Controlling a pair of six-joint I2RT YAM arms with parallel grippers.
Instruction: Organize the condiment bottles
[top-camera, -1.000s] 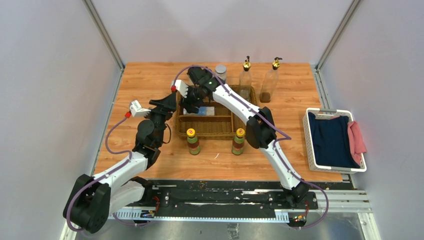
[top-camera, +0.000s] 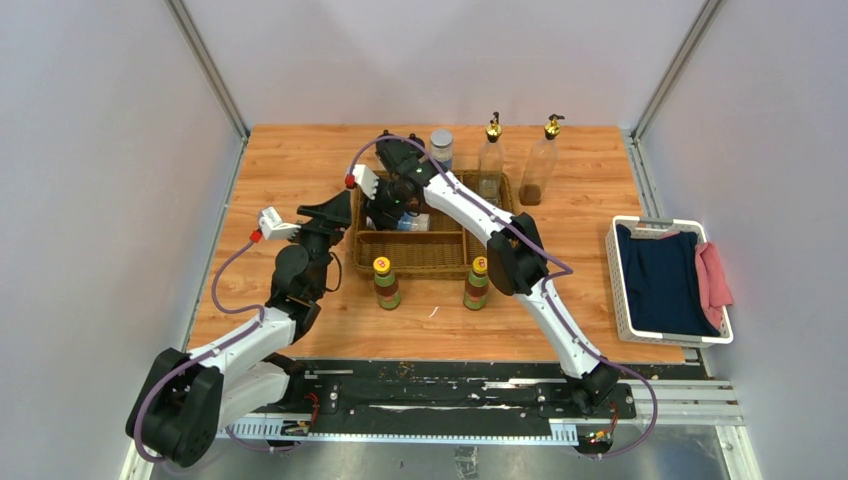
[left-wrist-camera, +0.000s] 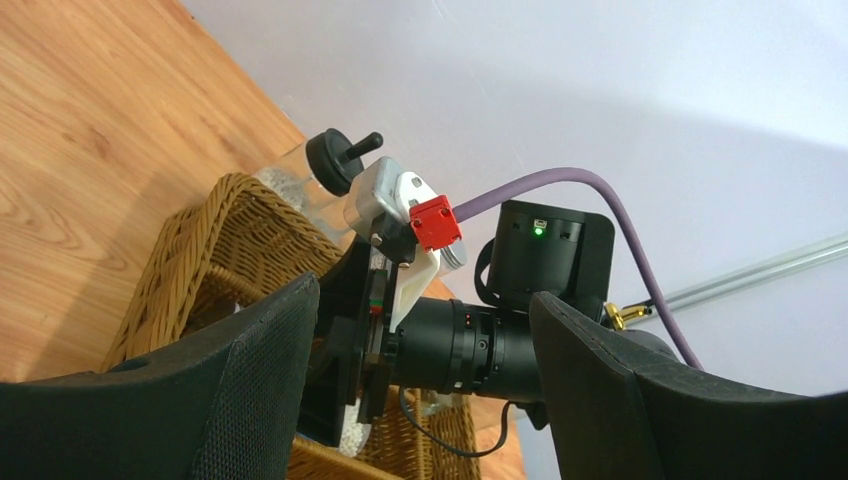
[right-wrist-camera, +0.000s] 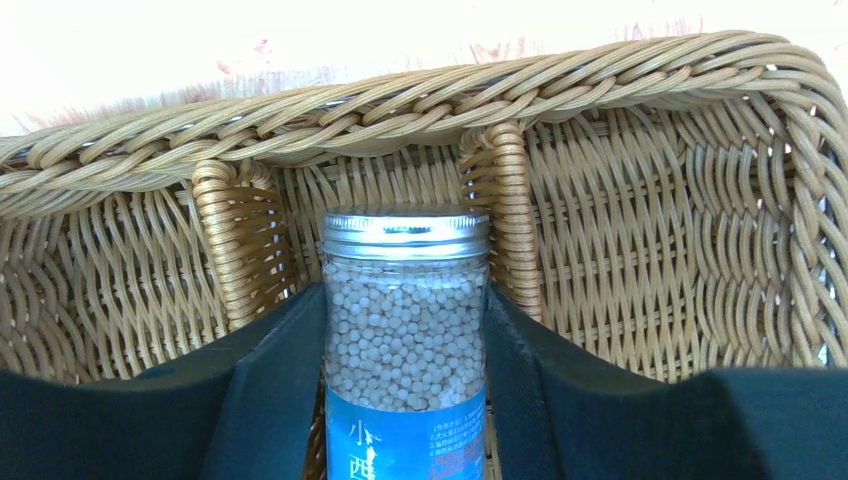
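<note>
In the wicker basket (top-camera: 410, 262), a jar of white granules with a blue label and silver lid (right-wrist-camera: 405, 330) lies between the fingers of my right gripper, which reaches down from above; whether they grip it firmly cannot be told. My left gripper is open at the basket's left side, with nothing between its fingers, facing the right arm. Two green bottles with yellow caps (top-camera: 386, 290) (top-camera: 476, 290) stand in front of the basket. Two tall pump bottles (top-camera: 489, 165) (top-camera: 539, 170) and a silver-lidded jar (top-camera: 441, 148) are at the back.
A white laundry basket (top-camera: 630, 320) with dark and pink cloth stands at the far right. The wooden table (top-camera: 280, 160) is clear at the back left and front middle. Walls border the sides and back.
The right gripper has shifted very slightly down over the jar in the basket. The left arm has sunk slightly, and the bottles have not visibly moved.
</note>
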